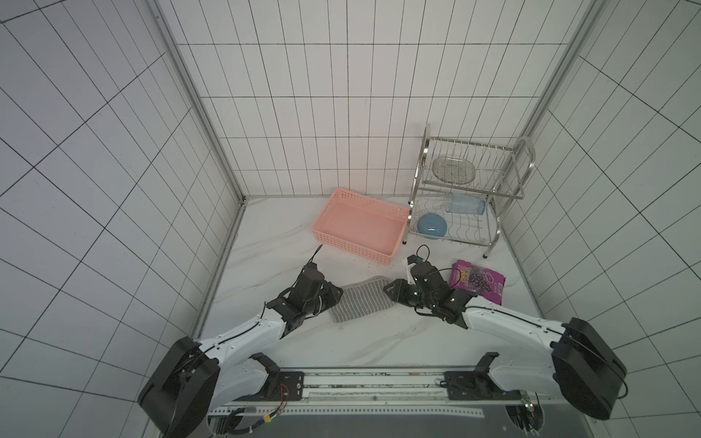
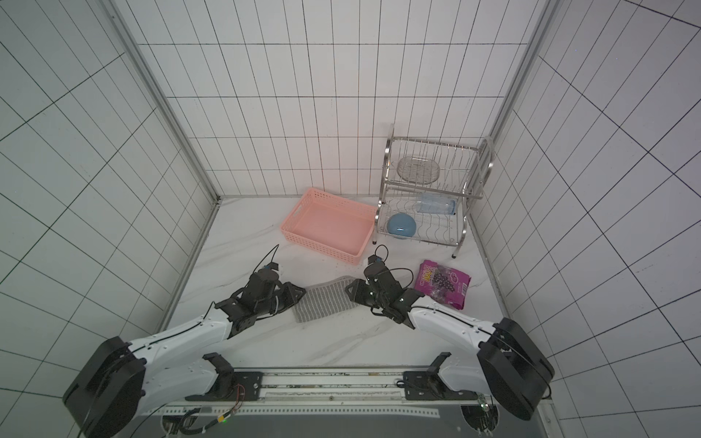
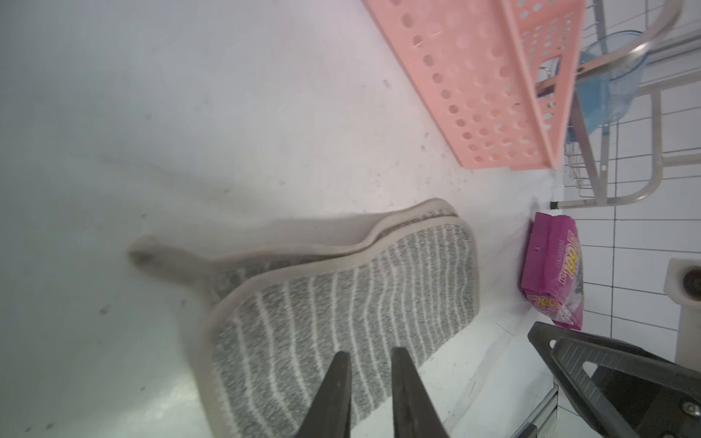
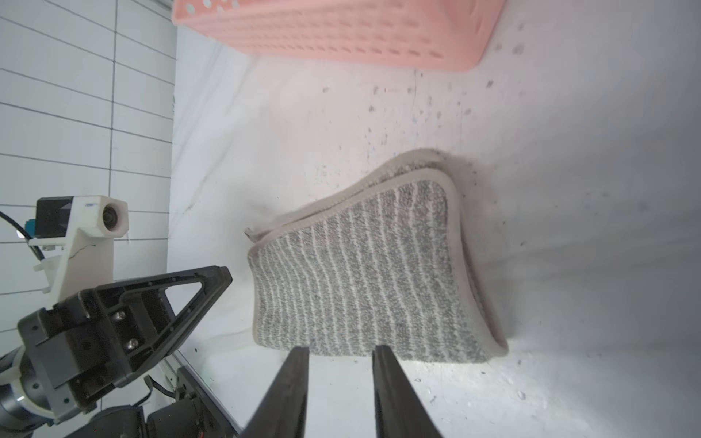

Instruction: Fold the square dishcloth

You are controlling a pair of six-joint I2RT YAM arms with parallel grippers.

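Note:
The grey striped dishcloth [image 1: 361, 299] with a pale border lies folded into a rough rectangle on the white counter, its upper edges wavy and not quite aligned in both wrist views. My left gripper is over the cloth's left end, part open with nothing visible between its fingers. My right gripper is over the right end, also part open and empty, its fingers near the cloth's front edge in the right wrist view.
A pink basket [image 1: 359, 222] stands behind the cloth, beside a steel dish rack [image 1: 467, 189] with plates. A purple packet [image 2: 445, 284] lies at the right. The counter's left side is clear.

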